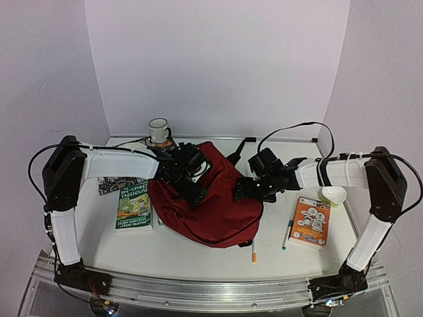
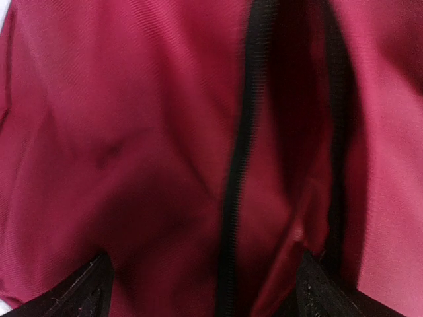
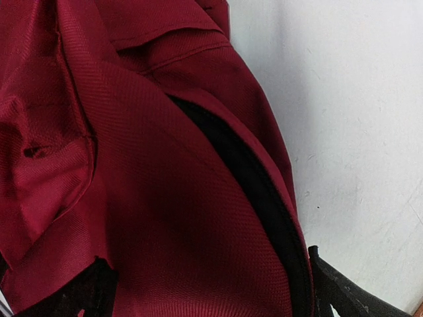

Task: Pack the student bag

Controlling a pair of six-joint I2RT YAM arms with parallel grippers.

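The red bag [image 1: 218, 221] lies slumped across the middle of the table. In the left wrist view a black zip [image 2: 241, 155] runs down its cloth, with a fold gaping beside it. Over the bag's middle hangs my left gripper [image 1: 199, 195], its fingers [image 2: 82, 290] wide apart. My right gripper [image 1: 244, 190] is at the bag's right side, also open. The bag's black-lined edge [image 3: 241, 162] passes between its two fingers; nothing is clamped. The green book [image 1: 134, 210] lies left of the bag, the orange book [image 1: 310, 221] to the right.
A white mug [image 1: 158, 130] stands behind the bag and a pale bowl [image 1: 332, 195] at the right edge. An orange-ended marker [image 1: 254, 251] and a teal marker [image 1: 287, 234] lie in front. A black-and-white patterned item [image 1: 114, 184] is partly under the left arm. The front left is clear.
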